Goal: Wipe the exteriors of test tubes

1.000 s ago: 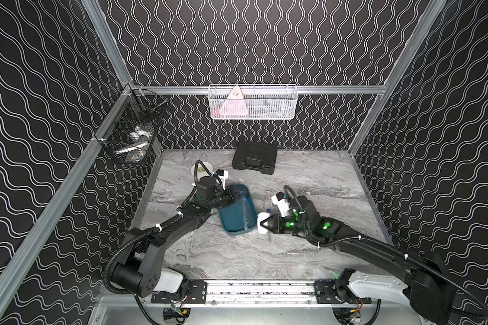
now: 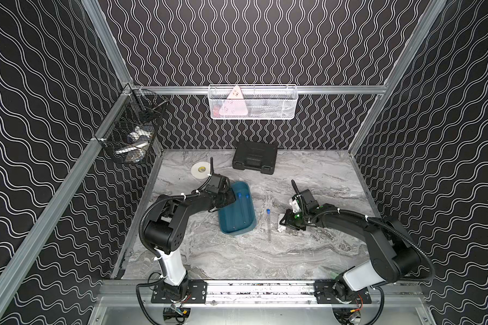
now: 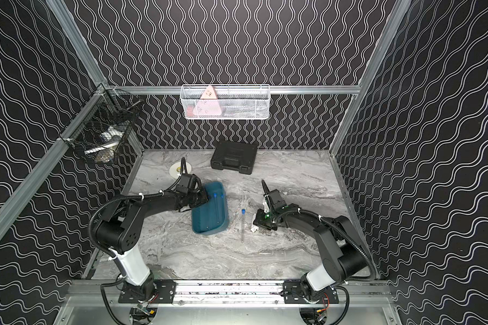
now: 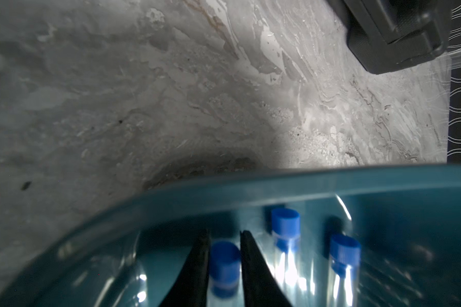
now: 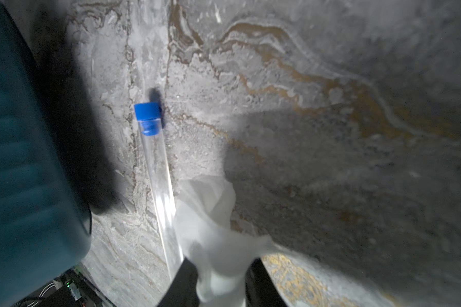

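Over the upper-left end of the blue tray (image 2: 237,234), my left gripper has its fingers part way apart, on either side of a tube's blue cap (image 4: 224,263). Whether they press on it cannot be seen. Two more capped tubes, one cap nearer the wall (image 4: 285,222) and one further right (image 4: 345,249), lie inside. Outside the tray, a clear tube with a blue cap (image 5: 147,111) lies on the table. Beside this tube is my right gripper, fingers apart, with a crumpled white tissue (image 5: 205,220) between them; how firmly it is held is unclear.
A black case (image 2: 254,157) and a white disc (image 2: 200,170) stand at the back of the table. Wire baskets hang on the back rail (image 2: 276,103) and at the left (image 2: 127,142). The front of the table is clear.
My right gripper has drawn back rightward from the loose tube, tissue along with it, and come down lower. The left arm has swung more upright, its gripper staying at the tray's upper-left end.
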